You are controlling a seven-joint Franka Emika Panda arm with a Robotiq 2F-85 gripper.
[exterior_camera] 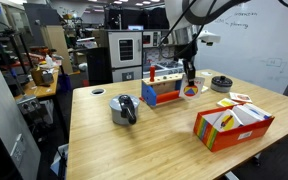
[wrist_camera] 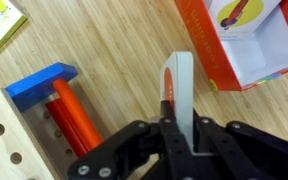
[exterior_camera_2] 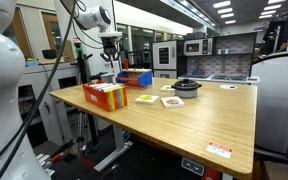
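My gripper (exterior_camera: 190, 79) is shut on a thin white card-like item (exterior_camera: 191, 90) with a coloured round print. In the wrist view the item (wrist_camera: 181, 80) appears nearly edge-on between the dark fingers, showing an orange side. It hangs clear of the table. Nearest to it is an open red box (exterior_camera: 220, 142) holding white and coloured items. In the wrist view this box (wrist_camera: 212, 45) lies at the upper right, beside the held item and not under it.
A blue, red and wooden toy rack (wrist_camera: 42, 100) stands on the other side of the gripper. Flat cards (exterior_camera_2: 147, 99) lie on the table. A grey pot (exterior_camera: 124, 109) sits to the left and a dark lidded pot (exterior_camera: 221, 82) behind. The front left tabletop is bare.
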